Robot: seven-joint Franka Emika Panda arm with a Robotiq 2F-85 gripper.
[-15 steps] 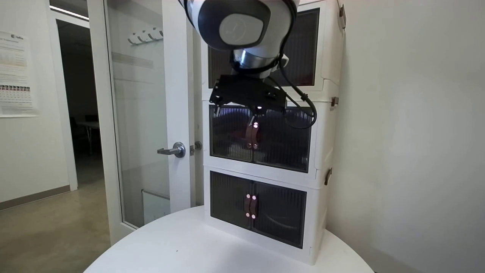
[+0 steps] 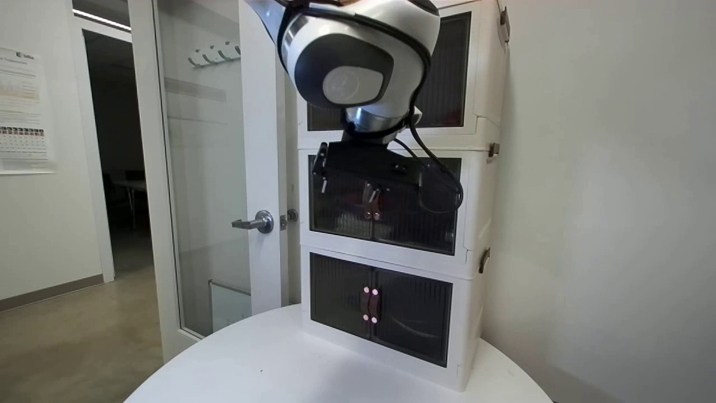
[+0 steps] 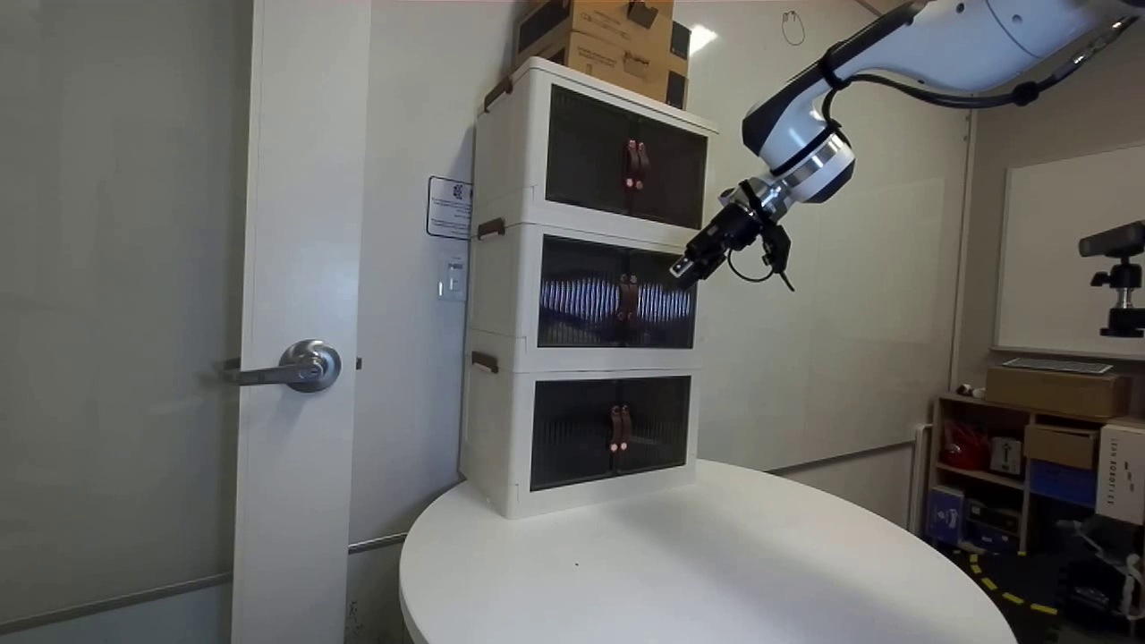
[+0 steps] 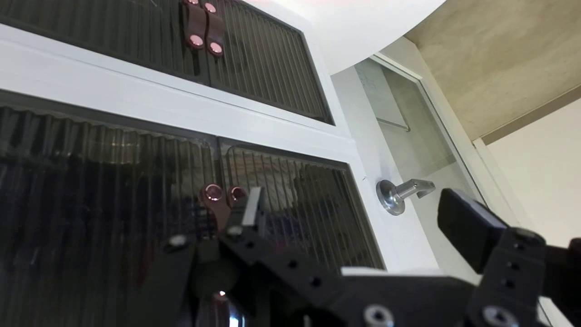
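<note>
The middle cabinet (image 3: 528,290) of a white stack has two dark ribbed doors, both closed, with a pair of brown leather handles (image 3: 627,297) where they meet. My gripper (image 2: 348,190) is open in front of these doors, its fingers spread wide. In the wrist view, one finger (image 4: 252,207) overlaps the nearer handle strap (image 4: 216,204); whether it touches cannot be told. The other finger (image 4: 468,229) stands far off to the right, and nothing shows held between them. From the side, the gripper (image 3: 681,270) is at the height of the middle doors, tilted downward.
Below is the closed bottom cabinet (image 2: 379,305), standing on a round white table (image 2: 268,362) that is otherwise bare. The top cabinet (image 3: 628,156) is closed too, with cardboard boxes (image 3: 612,48) on it. A glass door with a metal lever (image 2: 255,221) stands left of the stack.
The arm and gripper have come down in front of the middle cabinet, so the fingertips now reach the level of the handles. The doors have not moved.
</note>
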